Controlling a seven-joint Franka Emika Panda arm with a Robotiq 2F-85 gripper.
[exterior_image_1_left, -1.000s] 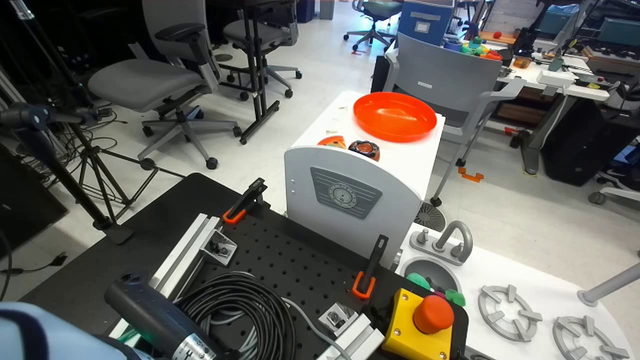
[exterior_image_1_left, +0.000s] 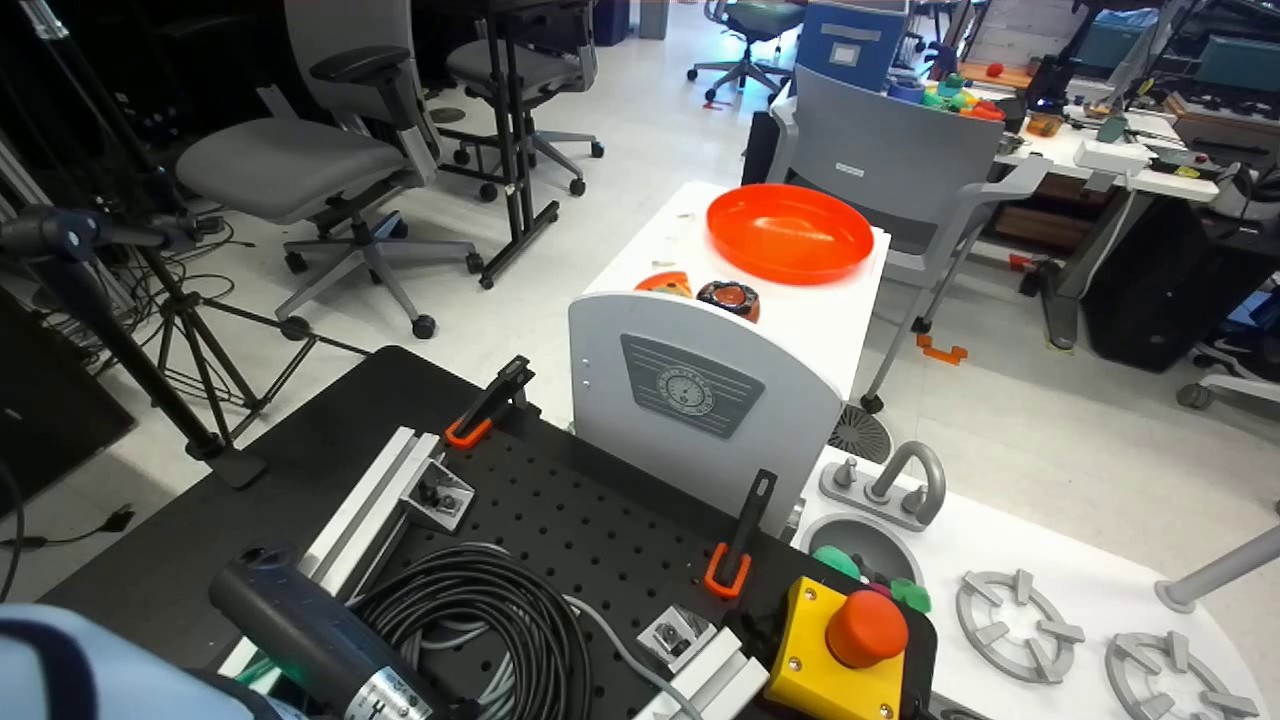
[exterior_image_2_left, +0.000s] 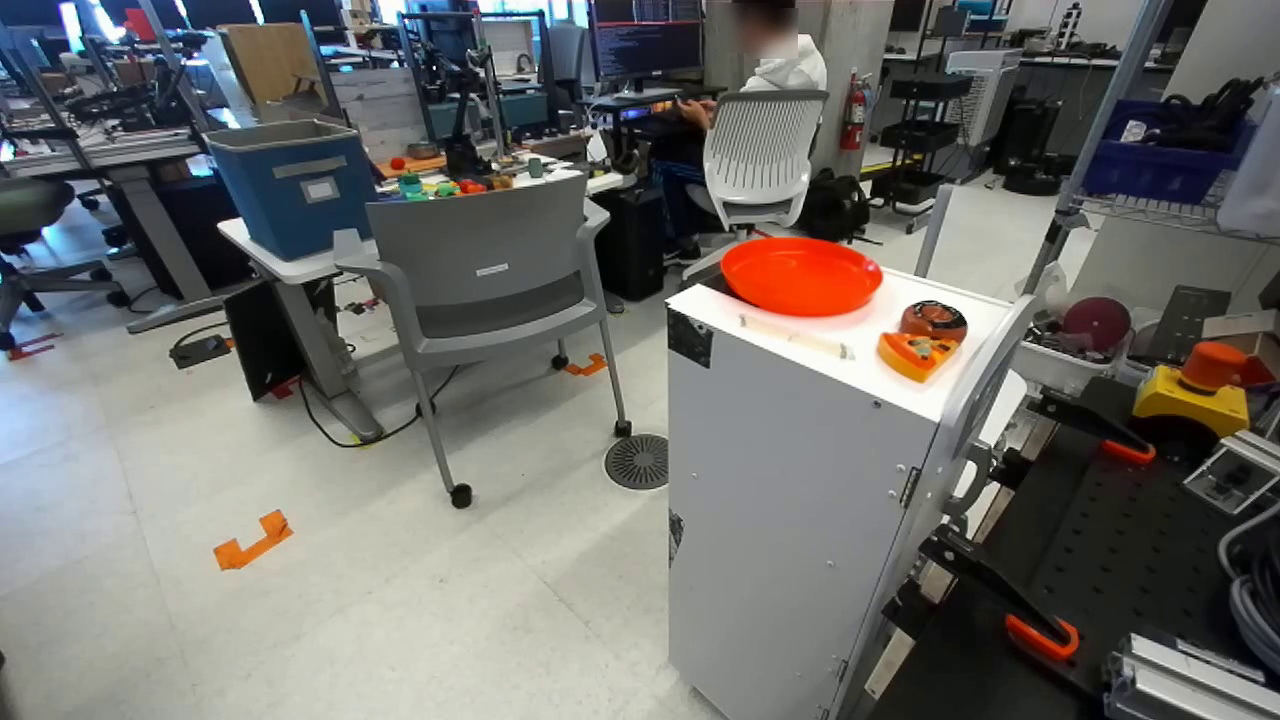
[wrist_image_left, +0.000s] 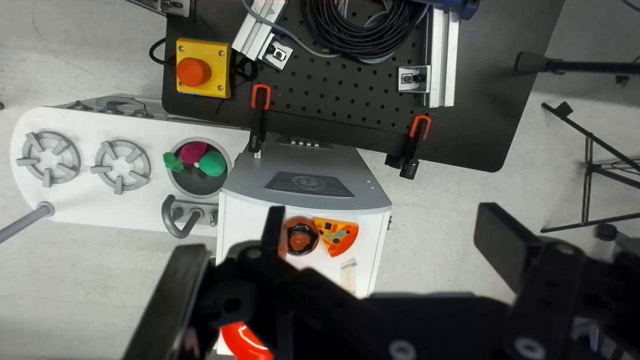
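Observation:
In the wrist view my gripper hangs open above the toy kitchen and floor, its dark fingers (wrist_image_left: 501, 240) wide apart with nothing between them. Below, on the white cabinet top, a toy pizza slice (wrist_image_left: 339, 236) lies beside a round brown-and-orange toy (wrist_image_left: 301, 236). A red-orange plate (exterior_image_1_left: 786, 234) rests at the cabinet's far end; the gripper hides much of it in the wrist view. Inside the grey sink (wrist_image_left: 198, 191) are a magenta toy (wrist_image_left: 193, 152), a green oval toy (wrist_image_left: 212, 163) and a green leafy toy (wrist_image_left: 173, 162). The gripper appears in neither exterior view.
The cabinet's grey back panel (exterior_image_1_left: 624, 360) rises between its top and the black pegboard table (exterior_image_1_left: 564, 492). Two clamps, coiled cable (exterior_image_1_left: 480, 612) and a yellow emergency-stop box (exterior_image_1_left: 798, 660) occupy that table. A curved faucet (wrist_image_left: 180, 219) stands beside the sink. Open floor borders the cabinet.

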